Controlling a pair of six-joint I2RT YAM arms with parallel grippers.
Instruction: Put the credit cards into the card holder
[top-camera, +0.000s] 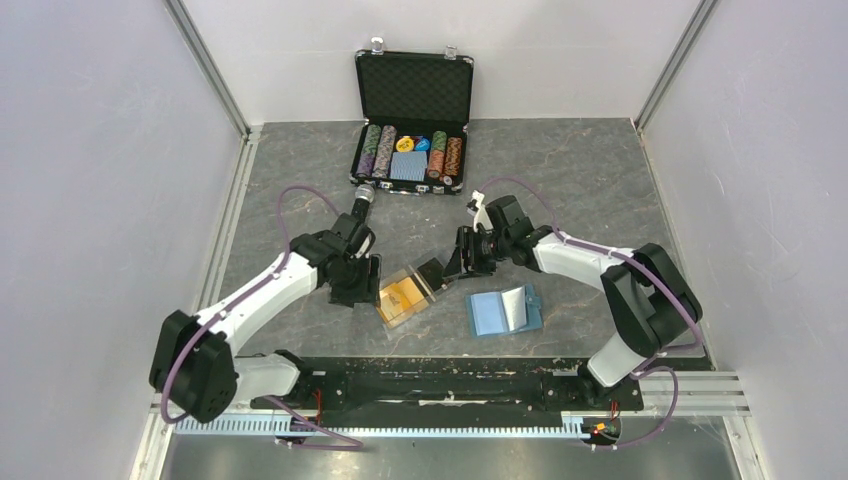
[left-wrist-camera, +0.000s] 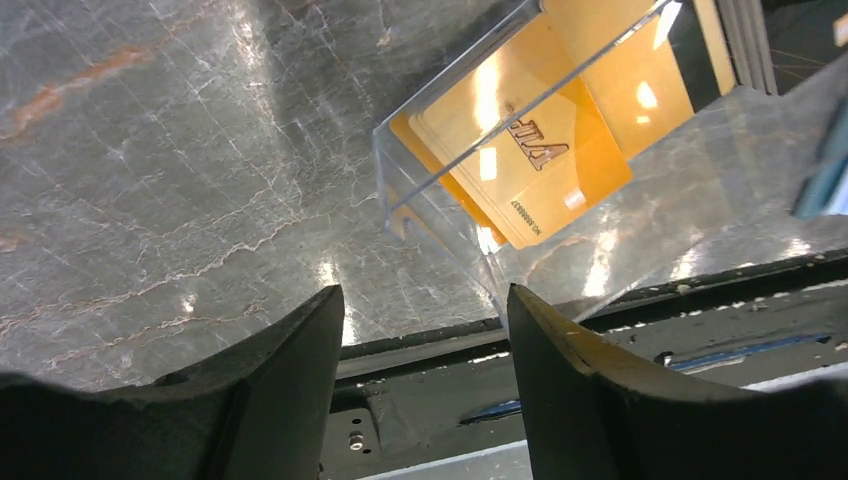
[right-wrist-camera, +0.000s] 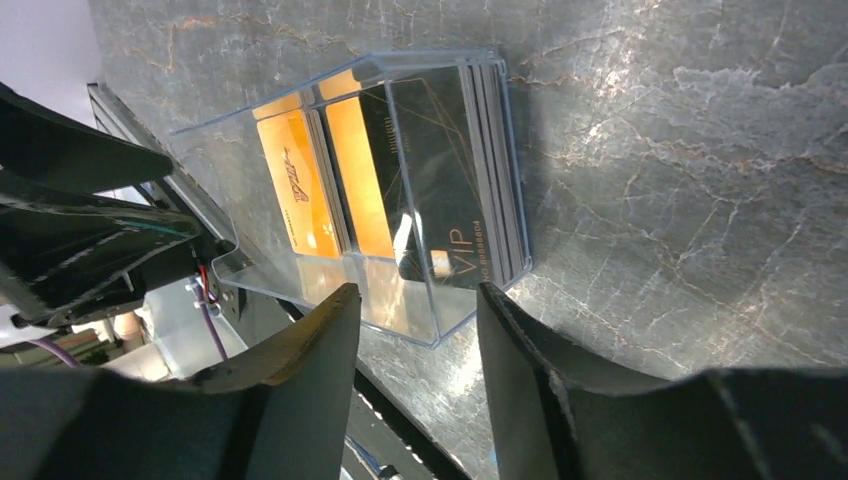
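A clear acrylic card holder lies near the front centre, with orange VIP cards and, at its other end, black VIP cards inside. My left gripper hangs at the holder's left end; in the left wrist view its fingers stand apart with nothing between them. My right gripper is above the holder's black-card end; in the right wrist view its fingers are apart, with a corner of the holder between them.
A blue item with a white piece on it lies front right. A poker chip case stands open at the back, with a microphone before it. The table's sides are clear.
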